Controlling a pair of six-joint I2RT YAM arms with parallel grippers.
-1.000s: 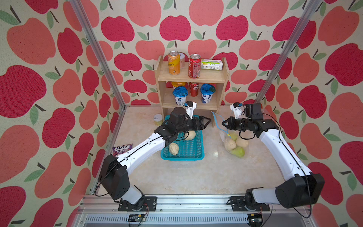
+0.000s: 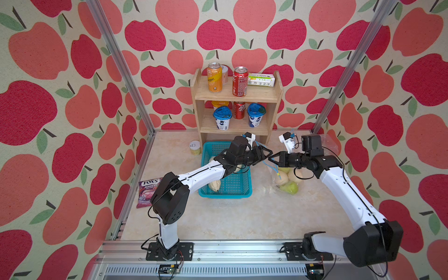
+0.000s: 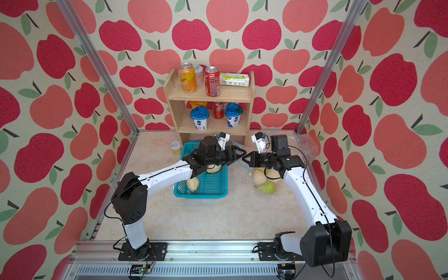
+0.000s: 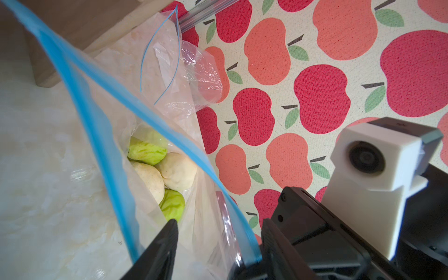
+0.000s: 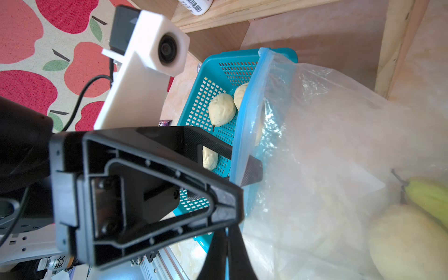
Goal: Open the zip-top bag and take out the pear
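The clear zip bag with blue top [image 4: 107,158] stands on the right of the table, its mouth spread in the left wrist view. Inside are green pears [image 2: 289,187] and pale round produce [image 4: 177,170]. My left gripper [image 2: 262,153] is at the bag's top, part open, fingers either side of the mouth; whether it touches the plastic is unclear. My right gripper [image 2: 271,158] faces it from the right, shut at the blue zip edge; the film between its fingertips is hard to make out.
A teal basket [image 2: 225,193] with pale items sits left of the bag. A wooden shelf [image 2: 238,126] with cans and cups stands behind. The front of the table [image 2: 233,219] is clear.
My left gripper has moved right to the bag's top. My right gripper has moved slightly left and down, and the bag with it has shifted left.
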